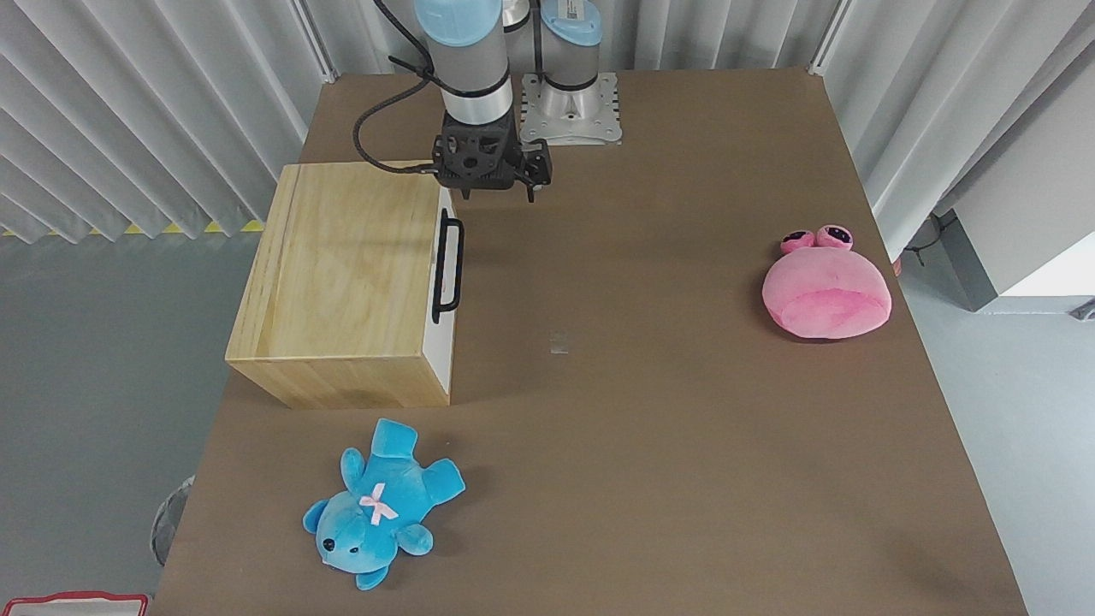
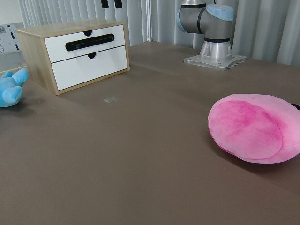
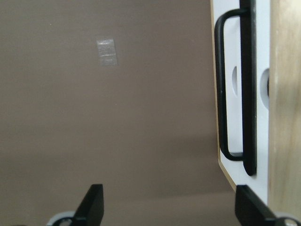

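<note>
My gripper (image 1: 498,193) hangs at the back of the table, just off the back right corner of the wooden cabinet (image 1: 334,267). In the wrist view its two black fingertips (image 3: 169,202) stand wide apart with nothing between them. The cabinet's white front has two drawers, both closed, with a black handle (image 2: 90,42) on the upper one; in the wrist view that handle (image 3: 221,84) is at the right. A blue bear plush (image 1: 375,524) lies at the front left of the table. A pink plush (image 1: 826,293) with eye stalks sits on the right.
The brown table (image 1: 667,431) is clear in the middle and front right, apart from a small transparent patch (image 1: 559,343). The robot's mounting plate (image 2: 215,61) is at the back. Floor lies beyond both side edges.
</note>
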